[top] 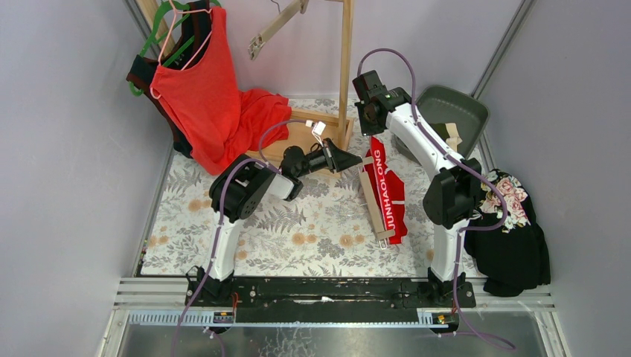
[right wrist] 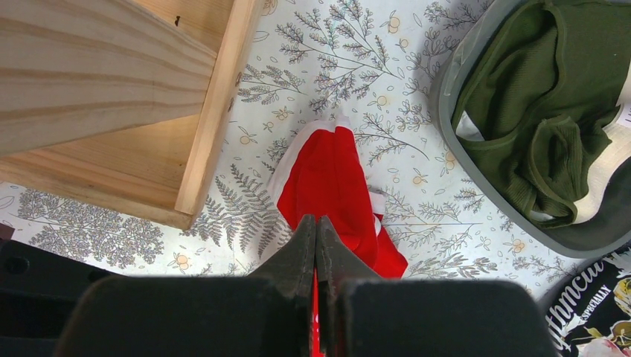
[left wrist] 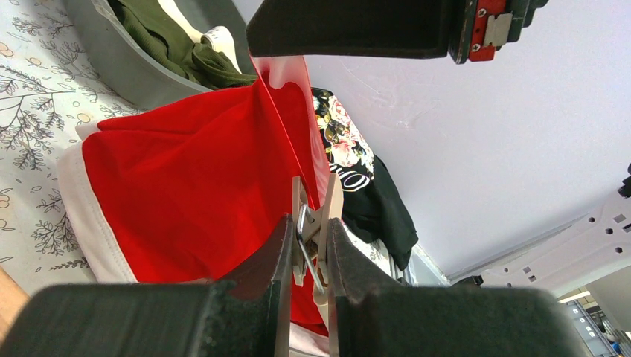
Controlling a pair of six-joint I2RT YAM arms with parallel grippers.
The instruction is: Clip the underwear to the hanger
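Note:
Red underwear (top: 394,216) with a lettered waistband lies along a wooden clip hanger (top: 372,204) in the top view. My left gripper (top: 356,162) is shut on the clip (left wrist: 335,197) at the hanger's upper end, beside the red fabric in the left wrist view. My right gripper is shut, with nothing clearly between its fingertips, above the red cloth near the upper end of the waistband. Whether the clip grips the fabric is unclear.
A wooden rack (top: 346,67) with a box base stands behind, holding hung garments. A grey bin (top: 469,108) with green clothing sits at back right. Black floral clothing (top: 513,260) lies at right. The front-left mat (top: 298,245) is clear.

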